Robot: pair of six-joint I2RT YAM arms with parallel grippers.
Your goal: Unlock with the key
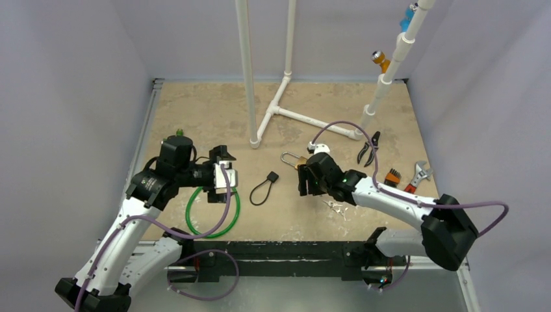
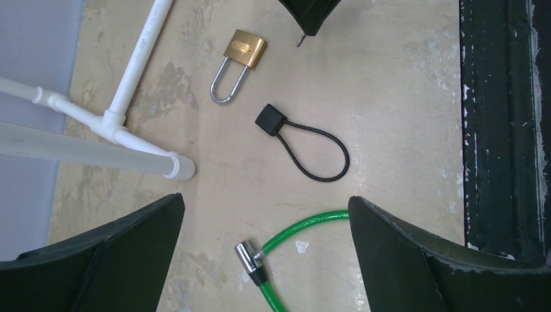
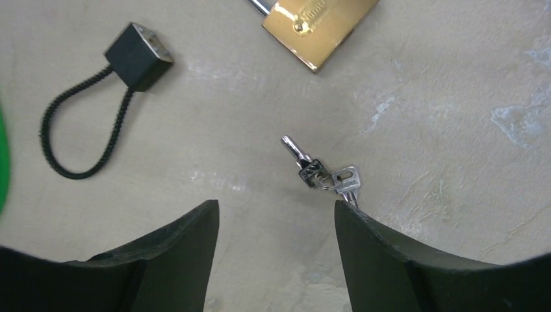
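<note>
A brass padlock [image 2: 244,47] with a steel shackle lies on the board, partly hidden by my right arm in the top view. Two keys on a ring [image 3: 316,174] [image 1: 335,209] lie near it, just beyond my open right gripper in its wrist view. A black cable lock [image 1: 263,187] [image 3: 138,57] lies left of the padlock. My left gripper stands open above a green cable lock [image 2: 302,225], with nothing held.
White pipes [image 1: 305,118] stand across the back. Pliers [image 1: 368,148], an orange brush [image 1: 392,177] and an adjustable wrench [image 1: 419,175] lie at the right. The board is clear between the black cable lock and front edge.
</note>
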